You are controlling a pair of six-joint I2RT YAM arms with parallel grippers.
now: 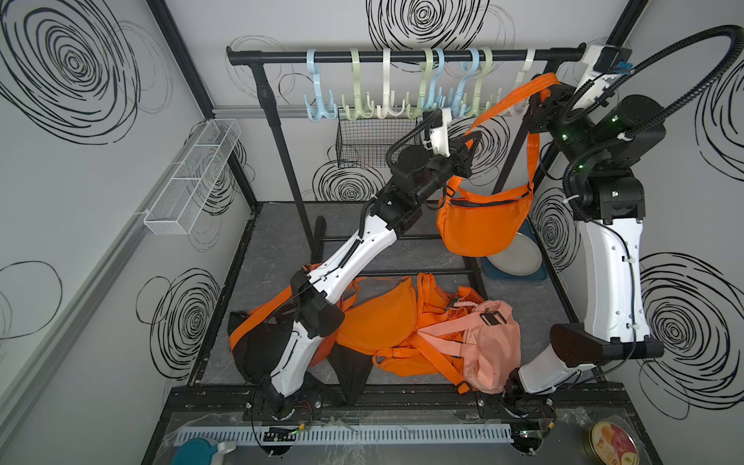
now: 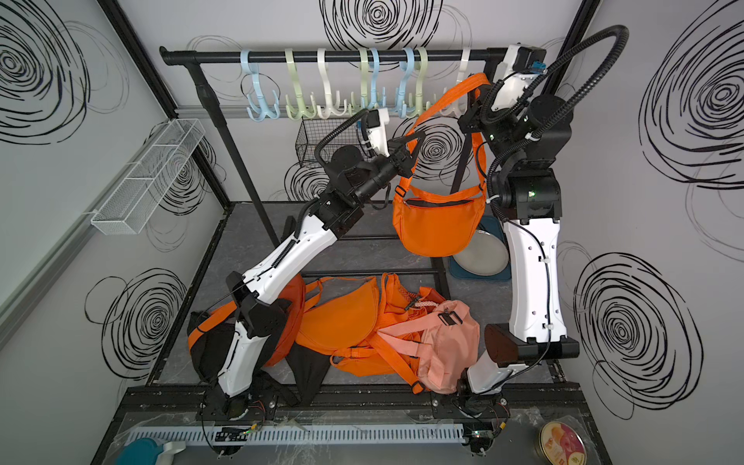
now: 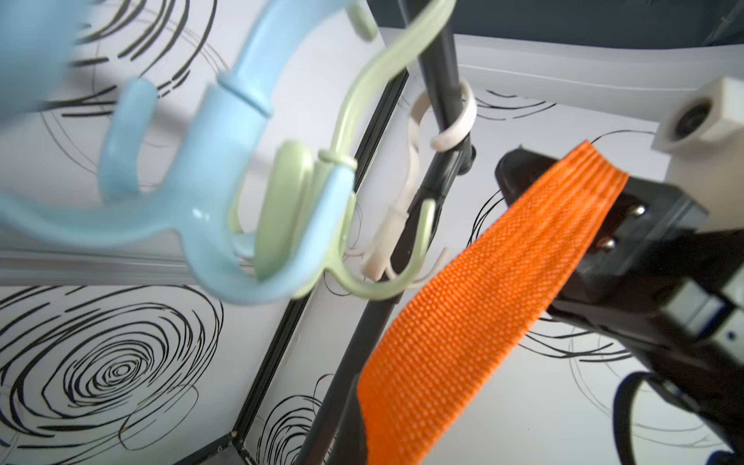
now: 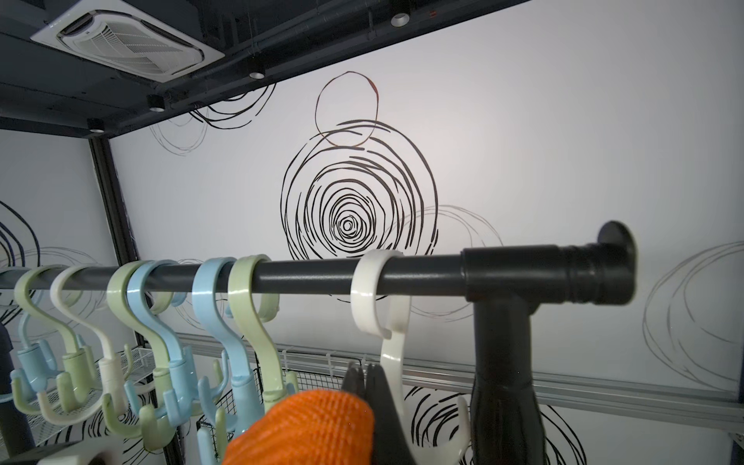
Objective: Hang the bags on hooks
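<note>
The orange bag [image 1: 486, 224] hangs in the air below the rail, its strap [image 3: 496, 302] pulled slantwise between my two grippers. Lower on the left side of the strap, my left gripper [image 1: 469, 142] is shut on it; the strap bends there. Up near the rail's right end, my right gripper [image 1: 534, 112] is shut with the top of the strap folded over it. In the right wrist view the strap bulges beside its closely set fingers [image 4: 378, 395], just in front of the white hook [image 4: 393, 348]. Whether the strap touches that hook is hidden.
Several blue, green and white hooks [image 1: 386, 85] hang along the black rail [image 1: 333, 57]. More bags, including a pink one [image 1: 492, 348], lie on the floor below. A wire basket [image 1: 376, 143] is behind the rail. Right of my right gripper stands the rail's black post [image 4: 507, 372].
</note>
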